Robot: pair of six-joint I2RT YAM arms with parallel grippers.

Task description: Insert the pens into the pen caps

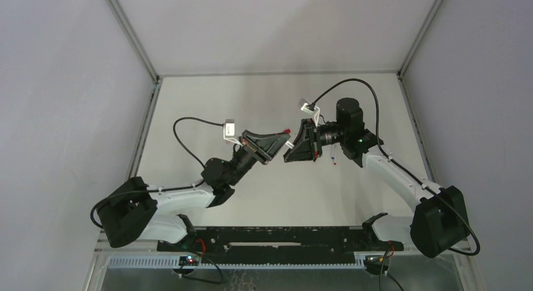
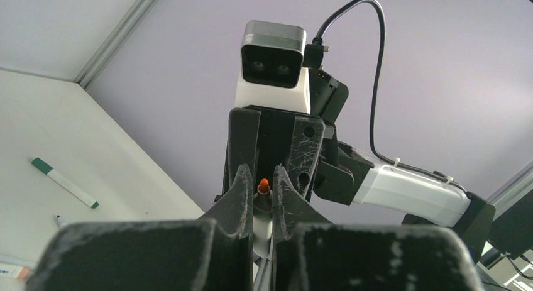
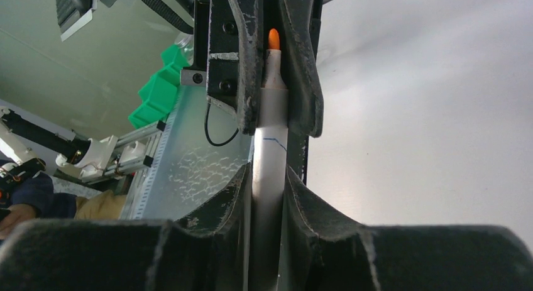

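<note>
A pen [image 3: 271, 153] with a white barrel and orange tip spans the two grippers in mid-air above the table. My left gripper [image 1: 280, 140] is shut on it near the tip end; the orange tip shows between its fingers in the left wrist view. My right gripper [image 1: 291, 150] faces it from the right, its fingers round the barrel in the right wrist view; whether they grip it is unclear. A green-ended marker [image 2: 65, 183] lies on the table, with other pens partly visible at the lower left of that view.
The white table [image 1: 188, 102] has free room around both arms. Small red and white items lie behind and beside the grippers in the top view, partly hidden. Walls enclose the back and sides.
</note>
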